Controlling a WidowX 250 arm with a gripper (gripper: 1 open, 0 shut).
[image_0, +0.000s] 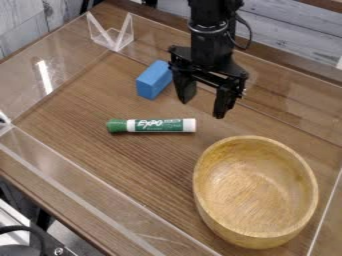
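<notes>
My black gripper (207, 90) hangs over the upper middle of the wooden table, open, its fingers pointing down. A blue block (154, 77) lies just left of it. A green and white EXPO marker (151, 125) lies below and left of it. A large tan oval bowl (254, 188) fills the lower right.
A clear plastic object (115, 28) stands at the back left. Black cable shows at the bottom left corner. The left part of the table is largely bare.
</notes>
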